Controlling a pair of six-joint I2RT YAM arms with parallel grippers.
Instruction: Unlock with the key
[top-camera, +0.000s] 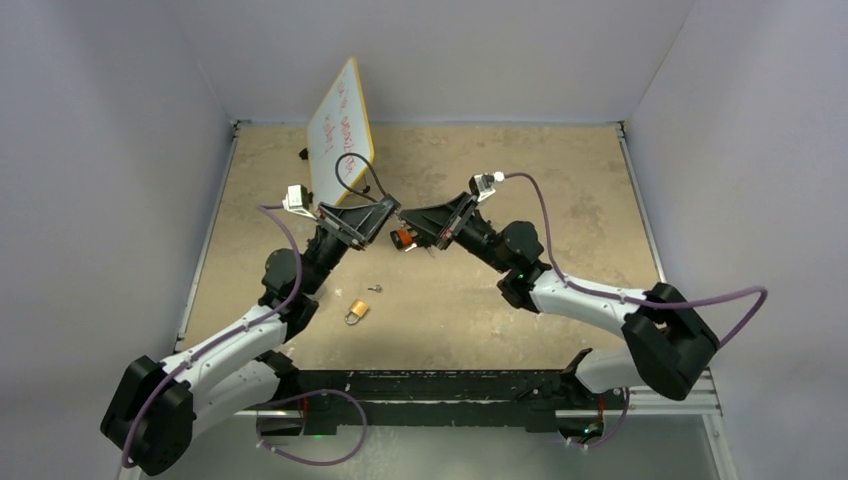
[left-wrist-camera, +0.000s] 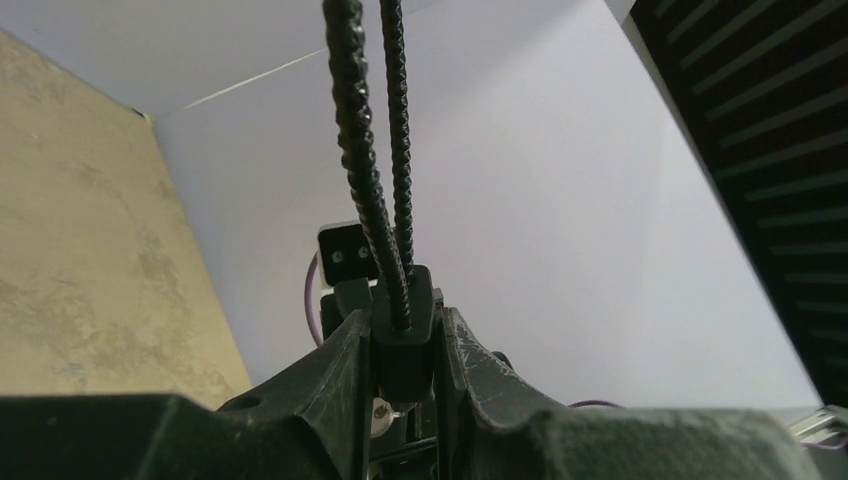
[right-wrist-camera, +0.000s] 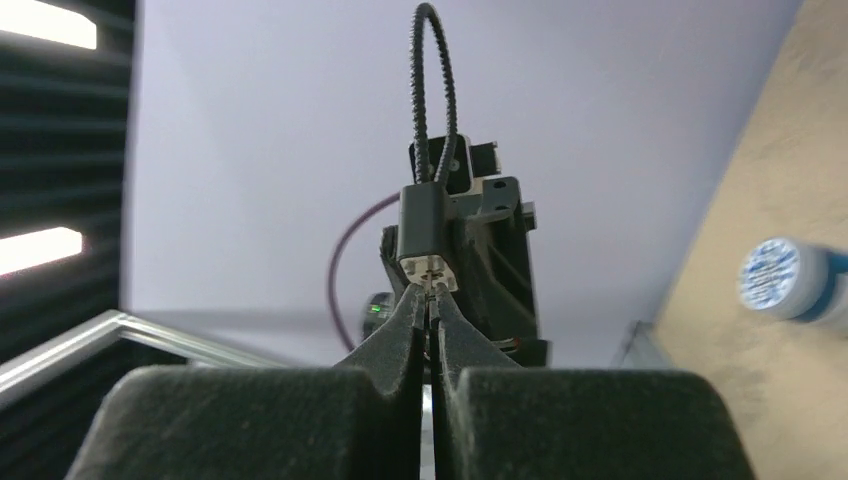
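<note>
A black cable lock with a looped cable is held upright in my left gripper, which is shut on its body. My right gripper is shut, its fingertips at the silver keyhole end of the lock; a small metal piece shows at the tips, too small to tell if it is a key. Both grippers meet above the middle of the table in the top view. A brass padlock and a small key lie on the table below them.
A leaning whiteboard stands at the back left. A dark and orange object lies beneath the grippers. A white-and-blue cylinder shows in the right wrist view. The table's right side is clear.
</note>
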